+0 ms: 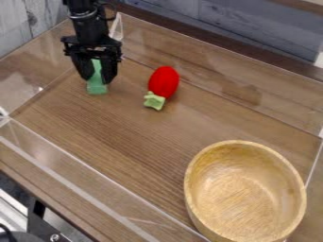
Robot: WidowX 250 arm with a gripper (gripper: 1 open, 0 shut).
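Observation:
The black gripper (94, 59) is at the upper left, low over a green elongated object (96, 82) on the wooden table, with its fingers around that object's upper part. Whether the fingers grip it or only surround it cannot be told. A red rounded object (163, 81) lies to the right of it, with a small pale green piece (154, 101) just below the red one.
A large yellow wooden bowl (245, 189) fills the lower right. The middle and upper right of the table are clear. The table's edge runs along the left side.

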